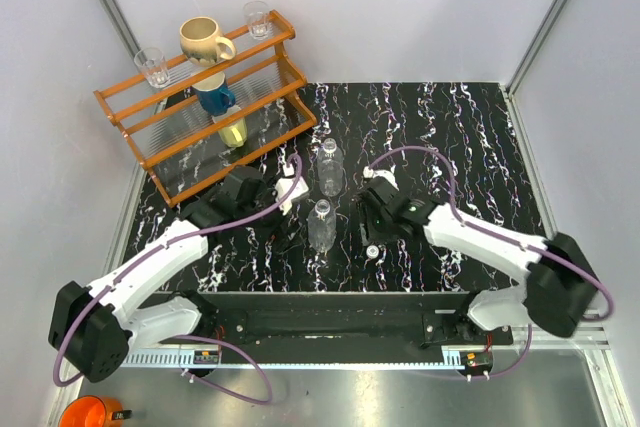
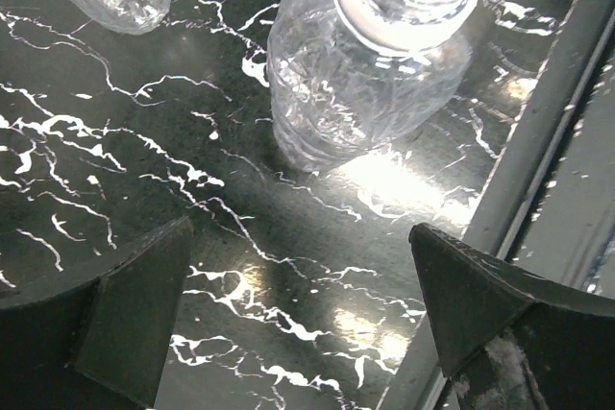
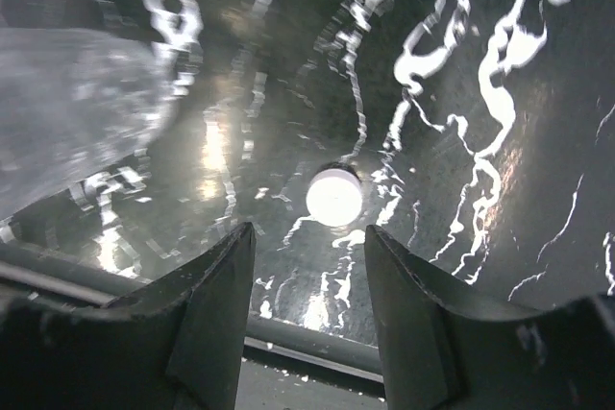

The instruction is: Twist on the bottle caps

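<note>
A small white cap (image 1: 372,252) lies on the dark marbled table near its front edge. In the right wrist view the cap (image 3: 334,197) shows just beyond the fingertips, apart from them. My right gripper is partly open with nothing between its fingers. One clear bottle (image 1: 322,227) stands upright near the front, its neck uncapped in the left wrist view. A second clear bottle (image 1: 330,169) stands behind it. To the left of the front bottle, my left gripper is open and empty, the bottle (image 2: 356,93) standing ahead of its fingers.
A wooden rack (image 1: 215,117) with mugs and glasses occupies the back left. The table's front edge (image 1: 340,294) runs close to the cap and front bottle. Bare table (image 1: 460,137) extends across the back right.
</note>
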